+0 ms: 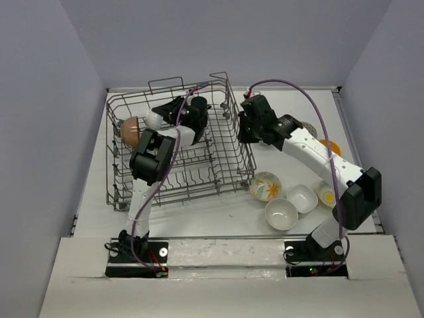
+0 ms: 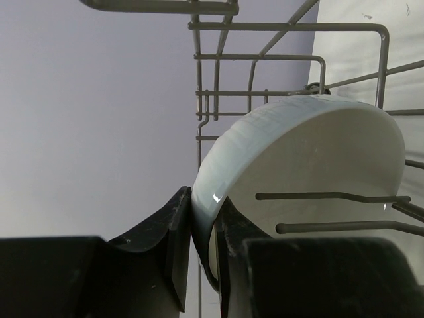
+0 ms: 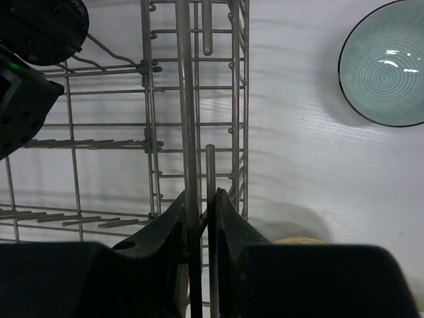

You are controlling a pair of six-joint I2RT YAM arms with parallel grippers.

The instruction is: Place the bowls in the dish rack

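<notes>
A white bowl (image 2: pixel 331 146) stands on edge among the rack's tines at the back left, next to a brown bowl (image 1: pixel 130 131). My left gripper has its fingers either side of the white bowl's rim; whether they press on it I cannot tell. My right gripper is at the right side wall of the dish rack (image 1: pixel 199 189), its fingers around or against the upright wires; their opening is unclear.
A teal bowl (image 3: pixel 385 63) lies right of the rack. A flowered bowl (image 1: pixel 265 187), a white bowl (image 1: pixel 281 214), a square bowl (image 1: pixel 301 199), a yellow-patterned bowl (image 1: pixel 326 193) and an orange bowl (image 1: pixel 333 146) lie on the right of the counter.
</notes>
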